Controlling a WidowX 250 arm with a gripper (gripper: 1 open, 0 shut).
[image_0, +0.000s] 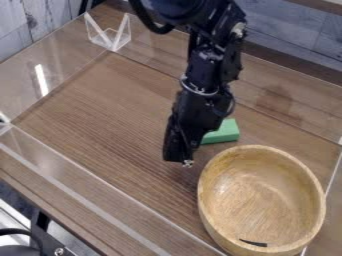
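The black robot gripper (179, 152) hangs low over the wooden table, left of a green block (222, 130) and just behind and left of a large wooden bowl. Its fingertips point down and look shut, with nothing visible between them. The wooden bowl (261, 164) fills the lower right and has a small dark mark or item at its bottom. The arm partly hides the green block.
A clear plastic stand is at the back left. The table (94, 130) is clear across its left and middle. A low wall runs along the back, and dark cables lie at the lower left corner.
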